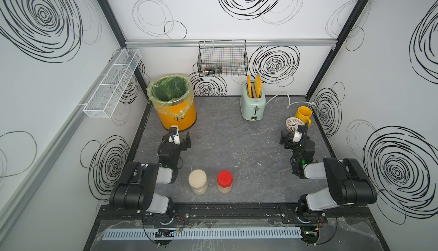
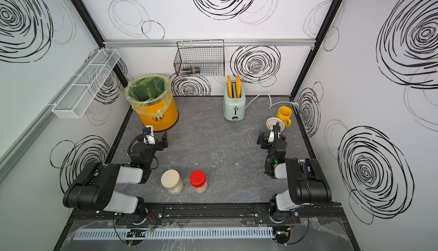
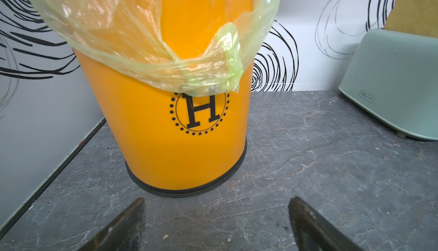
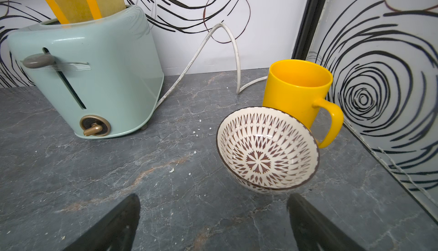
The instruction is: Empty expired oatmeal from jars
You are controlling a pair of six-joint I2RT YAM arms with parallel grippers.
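Two lidded jars stand upright near the table's front edge: a jar with a cream lid (image 1: 198,179) and, to its right, a jar with a red lid (image 1: 225,179). An orange bin (image 3: 173,132) lined with a translucent green bag (image 1: 171,91) is at the back left. My left gripper is open and empty in front of the bin, its fingers wide apart. On the right side, my right gripper is open with nothing between its fingers, just short of a patterned bowl (image 4: 269,148). Both jars are out of sight in the wrist views.
A mint toaster (image 1: 253,107) with two yellow slices stands at the back. Beside the bowl, near the right wall, is a yellow mug (image 4: 296,86). A black wire basket (image 1: 222,61) hangs on the back wall, a white wire rack (image 1: 114,82) on the left. The table's middle is clear.
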